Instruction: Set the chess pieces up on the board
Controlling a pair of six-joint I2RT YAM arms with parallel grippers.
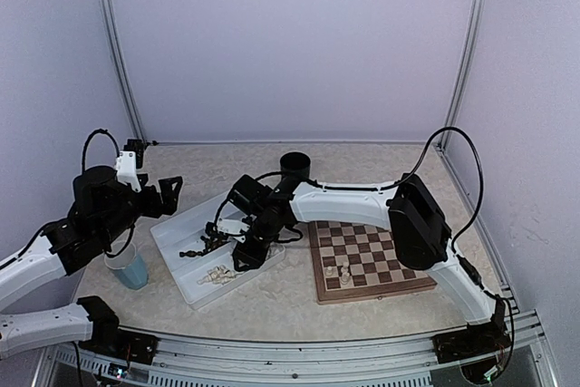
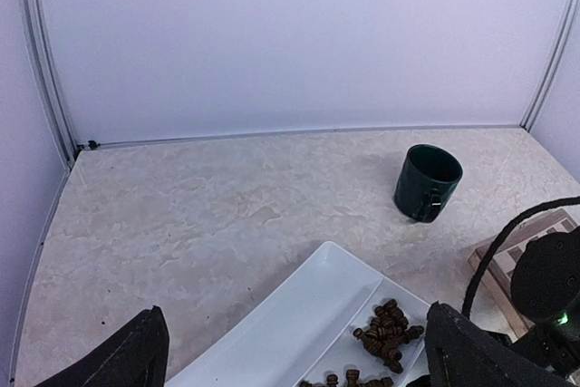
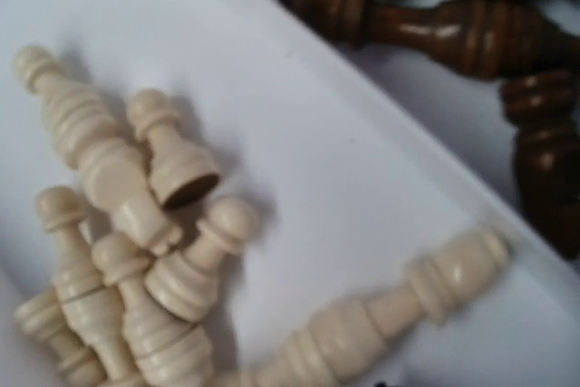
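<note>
The white tray (image 1: 177, 235) has a divider, with cream chess pieces (image 1: 217, 275) on the near side and dark brown pieces (image 2: 385, 333) across it. In the right wrist view, a long cream piece (image 3: 340, 342) lies apart from a cream heap (image 3: 172, 287). Over the tray's right part is my right gripper (image 1: 248, 257); its fingers are too hidden to judge. Left of the tray, in the air, my left gripper (image 1: 169, 193) is open and empty, its fingers (image 2: 136, 355) wide apart. The chessboard (image 1: 362, 242) carries a few cream pieces (image 1: 344, 275) at its near left corner.
A dark green mug (image 2: 426, 183) stands behind the tray and board. The light blue mug (image 1: 129, 267) is close to the tray's left side. My right forearm (image 1: 349, 205) stretches over the board's far edge. Bare table lies behind the tray.
</note>
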